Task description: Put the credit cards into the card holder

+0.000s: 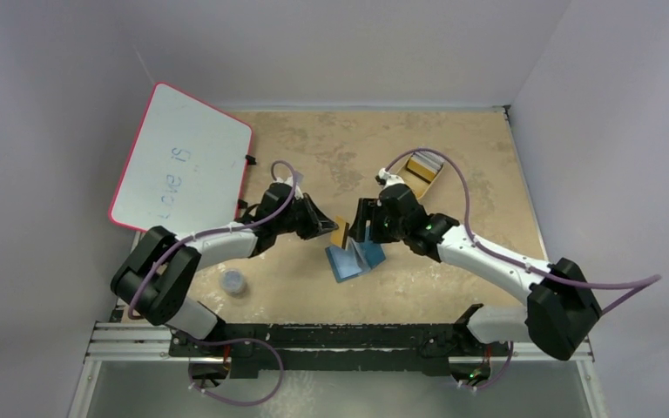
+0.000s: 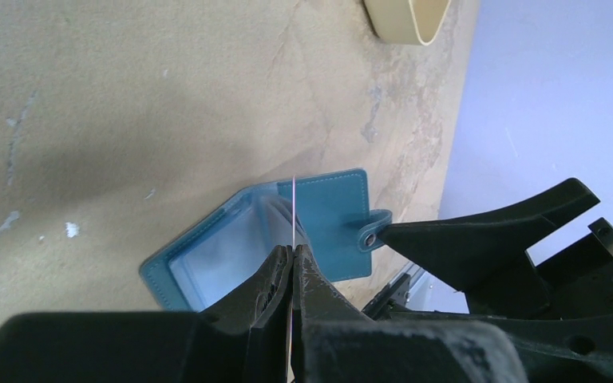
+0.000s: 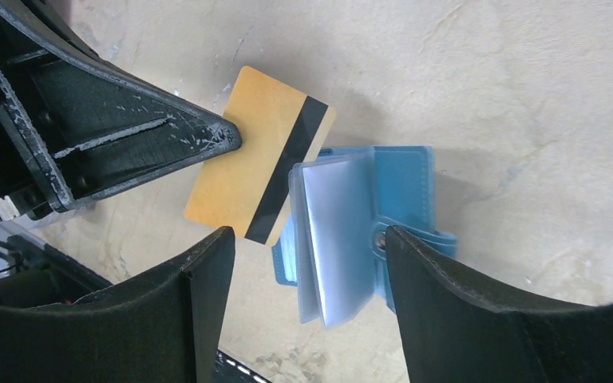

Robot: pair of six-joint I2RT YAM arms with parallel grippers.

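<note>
A gold card with a black stripe [image 3: 247, 152] is held edge-on in the tips of my left gripper [image 1: 329, 225], which is shut on it. It hangs just beside the blue card holder [image 1: 342, 266] [image 2: 333, 221] [image 3: 403, 179], which lies at mid-table with clear sleeves [image 3: 339, 231] standing raised. My right gripper [image 1: 366, 218] is open above the holder, its fingers either side of the sleeves, seemingly gripping nothing.
A cream box [image 1: 421, 187] [image 2: 391, 20] with more cards stands at back right. A whiteboard [image 1: 183, 157] covers the left side, and a round clear object [image 1: 233, 280] lies at front left. The back middle is clear.
</note>
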